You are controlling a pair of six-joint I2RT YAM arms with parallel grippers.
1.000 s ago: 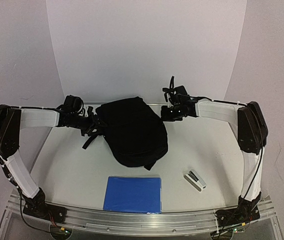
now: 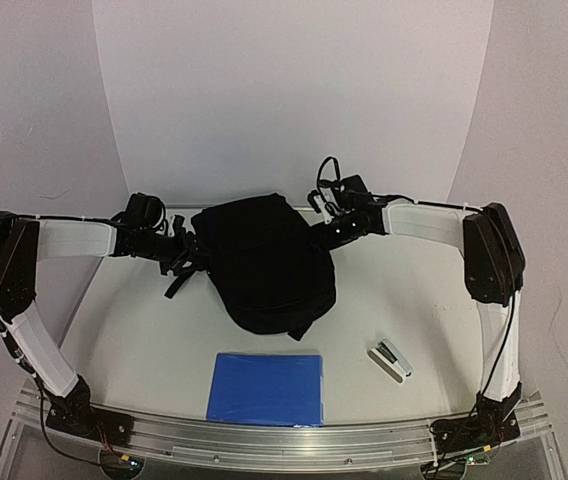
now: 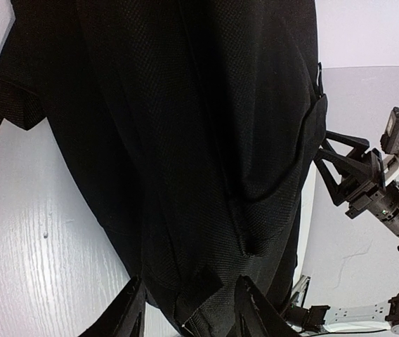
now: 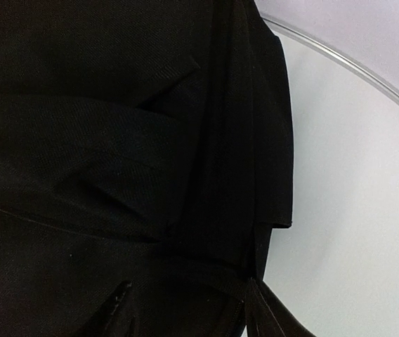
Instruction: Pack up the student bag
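The black bag [image 2: 269,265] lies on the table between my two arms, its front rounded toward the near side in the top view. At its left edge my left gripper stands open, with a fold of black fabric and a strap between and beyond its spread fingers. My right gripper is open over the bag's right edge, dark cloth filling the view behind its fingers. Nearer the front edge lie a flat blue folder [image 2: 265,389] and a white and black stapler [image 2: 391,361].
A loose strap [image 2: 180,283] sticks out from the bag's left side. Bare white table [image 2: 134,340] is clear left of the folder and around the stapler. A metal rail [image 2: 284,432] borders the front; walls enclose the back and sides.
My right gripper has moved left, onto the bag's right edge; about a second ago it was slightly farther right. The left arm, bag, folder and stapler look still.
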